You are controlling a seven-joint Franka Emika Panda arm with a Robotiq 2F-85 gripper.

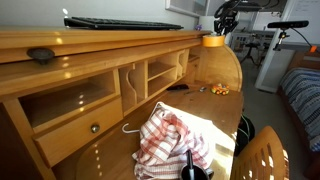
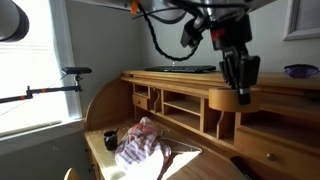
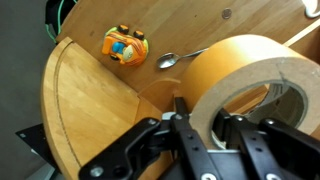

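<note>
A roll of orange tape with a cardboard core fills the right of the wrist view. My gripper is shut on its wall, one finger apparently inside the ring. In exterior view 1 the roll hangs at the far end of the desk, around the level of the upper shelf. Exterior view 2 shows the roll under my gripper, in front of the desk's compartments. Whether it touches the wood is unclear.
Below lie a small orange toy and a spoon, beside the curved wooden side panel. A checked cloth and dark mug occupy the desk's near part. The keyboard and a purple bowl rest on top.
</note>
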